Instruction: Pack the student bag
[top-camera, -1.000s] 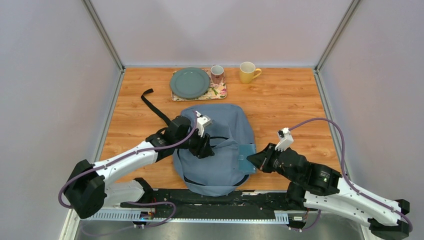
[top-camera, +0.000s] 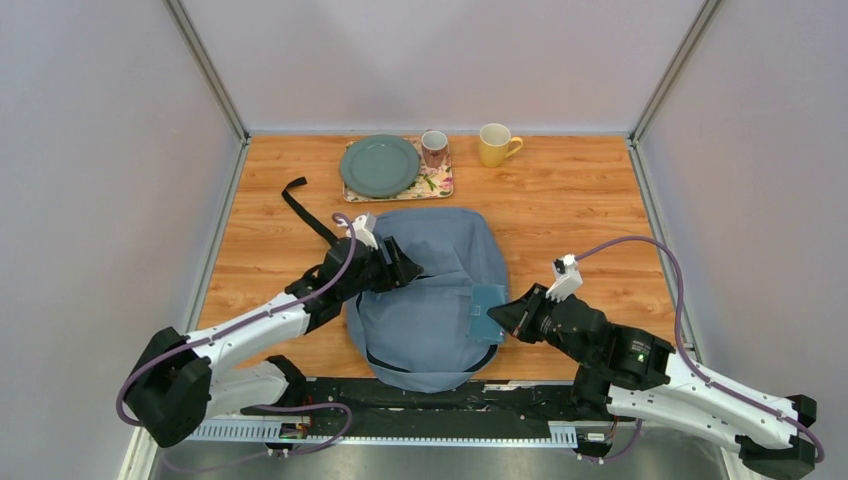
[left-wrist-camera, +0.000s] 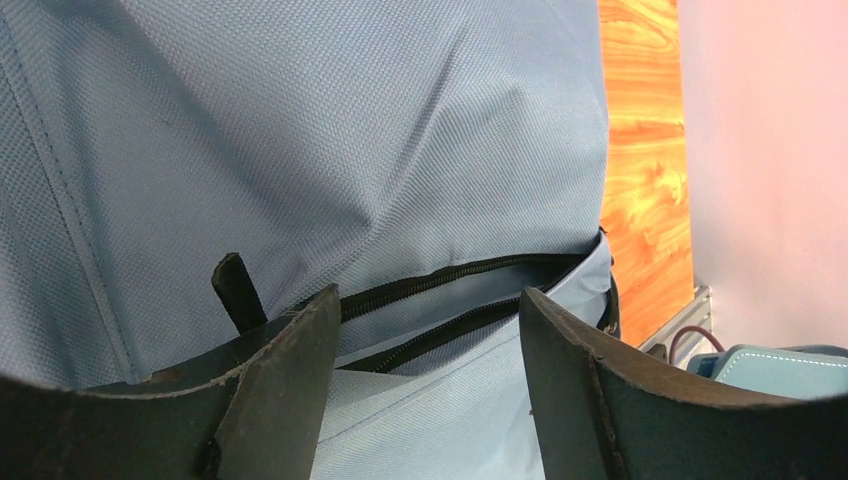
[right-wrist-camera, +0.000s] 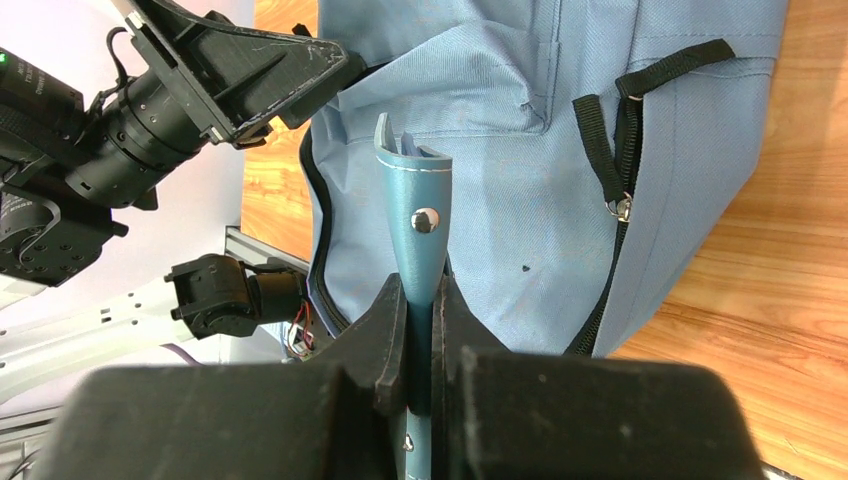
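Observation:
The blue-grey bag (top-camera: 415, 335) lies flat on the wooden table, its zipped pocket opening (left-wrist-camera: 430, 320) slightly parted in the left wrist view. Over that opening stands my left gripper, fingers apart and nothing held between them. A teal case (right-wrist-camera: 418, 235) with a silver snap is pinched in my right gripper, which is shut on it. From above, the case (top-camera: 487, 308) appears over the bag's right side, reaching out from the right gripper (top-camera: 497, 317). How high it hangs above the bag I cannot tell.
A floral tray (top-camera: 435, 190) with a grey-green plate (top-camera: 380, 166) and a patterned cup (top-camera: 434, 150) sits at the back. Beside it is a yellow mug (top-camera: 493, 147). A black strap (top-camera: 307, 215) trails left of the bag. Table to the right is bare.
My left gripper has turned and moved up toward the back of the bag, its fingers now spread in the top view. The right arm and the case have shifted only slightly.

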